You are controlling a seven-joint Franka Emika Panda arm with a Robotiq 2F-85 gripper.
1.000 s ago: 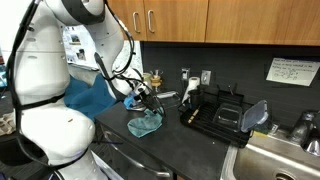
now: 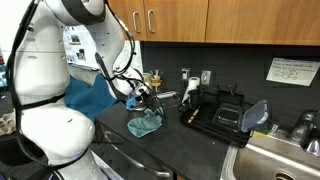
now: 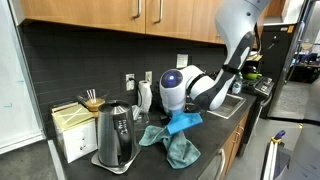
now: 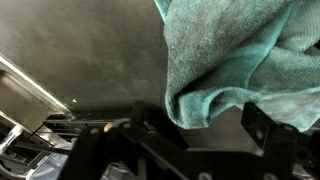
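Note:
A teal cloth (image 2: 146, 123) lies crumpled on the dark counter. In the second exterior view the same cloth (image 3: 178, 146) lies near the counter's front edge, below the arm. My gripper is open in the wrist view, one dark finger on either side of a folded corner of the cloth (image 4: 205, 75). Whether the fingers touch the fabric cannot be told. From the first exterior view the gripper (image 2: 165, 108) appears low, just beside the cloth's right end.
A black dish rack (image 2: 222, 112) stands right of the cloth, near the sink (image 2: 262, 163). The steel kettle (image 3: 117, 132) and a white box (image 3: 75, 130) occupy the other side. Bare counter (image 2: 190, 150) lies in front of the rack.

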